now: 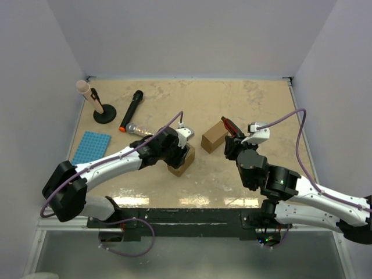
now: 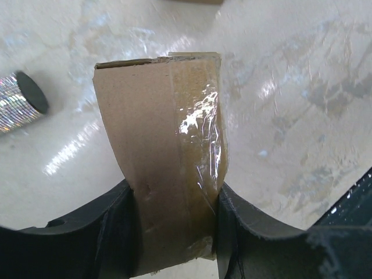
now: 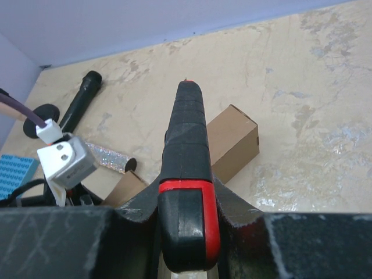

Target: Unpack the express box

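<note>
A taped cardboard box (image 2: 152, 133) is held in my left gripper, low over the table front-left of centre; the top view shows it (image 1: 182, 167) partly under the arm. My right gripper (image 1: 232, 144) is raised, shut on a black and red box-cutter-like tool (image 3: 185, 145) pointing up and away in the right wrist view. A second cardboard box (image 1: 215, 138) rests on the table (image 1: 256, 104) near the centre, behind and left of the right gripper.
At the back left are a black microphone (image 1: 133, 108), a stand (image 1: 104, 115) and a glittery cylinder (image 1: 139, 129). A blue mat (image 1: 90, 148) lies at the left. The back right of the table is clear.
</note>
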